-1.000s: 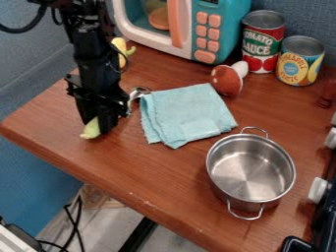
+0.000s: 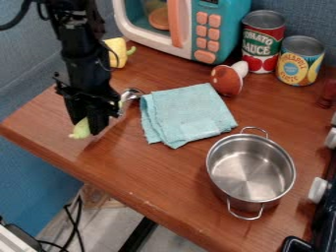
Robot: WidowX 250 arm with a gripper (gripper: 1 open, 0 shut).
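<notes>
My black gripper (image 2: 89, 116) is low over the left end of the wooden table (image 2: 144, 187), its fingers around a pale green-yellow item (image 2: 81, 129). A metal utensil (image 2: 130, 95) with a shiny end is just right of the gripper, partly hidden. A folded light blue cloth (image 2: 187, 115) lies to the right, and a steel pot (image 2: 250, 169) stands at the front right.
A toy microwave (image 2: 182, 25), a tomato can (image 2: 262, 41), a second can (image 2: 300, 61), a red-and-white toy (image 2: 226, 81) and a yellow toy (image 2: 118, 54) sit along the back. Dark objects line the right edge.
My gripper and the pale item have shifted slightly left compared with a second ago. The cloth, pot and other objects have stayed put.
</notes>
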